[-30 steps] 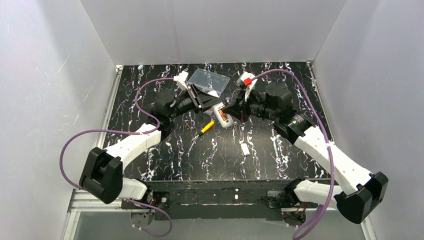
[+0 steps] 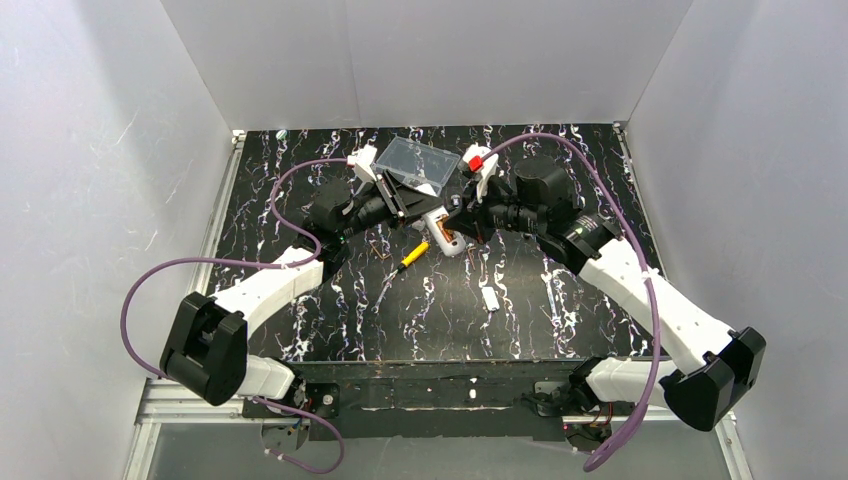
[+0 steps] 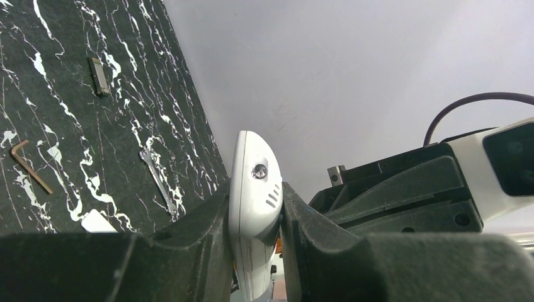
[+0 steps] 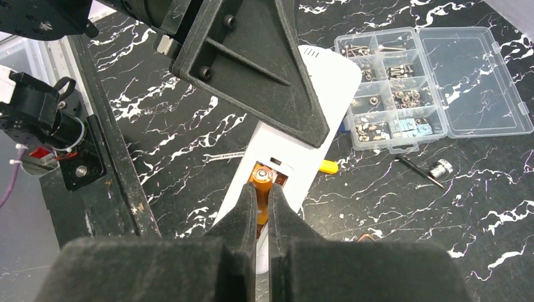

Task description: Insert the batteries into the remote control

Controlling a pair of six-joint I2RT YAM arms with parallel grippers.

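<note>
My left gripper (image 2: pixel 425 205) holds the white remote (image 2: pixel 449 241) tilted in mid-air over the table; in the left wrist view the remote (image 3: pixel 255 189) stands clamped between its fingers. In the right wrist view the back of the remote (image 4: pixel 330 82) faces up with its battery compartment open, an orange battery (image 4: pixel 262 178) in that compartment area. My right gripper is shut on this battery, its fingertips at the compartment. How far the battery is seated cannot be told.
A parts organizer (image 4: pixel 390 88) with an open lid lies at the back. A yellow screwdriver (image 2: pixel 414 254), a small white piece (image 2: pixel 490 298), a wrench (image 3: pixel 157 179) and a hex key (image 3: pixel 31 170) lie on the dark marble table.
My right arm has shifted slightly toward the back and left at the remote. My left gripper and the remote have stayed in place.
</note>
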